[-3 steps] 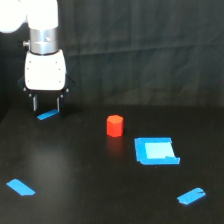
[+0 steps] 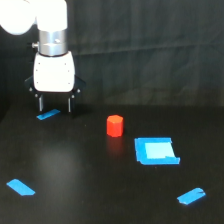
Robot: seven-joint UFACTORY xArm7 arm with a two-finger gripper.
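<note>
In the camera view, a small red block stands upright on the dark table, near its middle. To the right of it lies a blue-bordered patch with a white centre, flat on the table and apart from the block. My gripper hangs at the upper left, pointing down, its two dark fingers spread apart. No object shows between them. It is well to the left of the red block and touches nothing that I can see.
Blue tape strips lie flat at the back left, front left and front right. A dark curtain hangs behind the table. Bare tabletop surrounds the block and fills the front middle.
My gripper has shifted a little to the right, with its fingers apart in both frames. The red block, patch and strips have stayed where they were.
</note>
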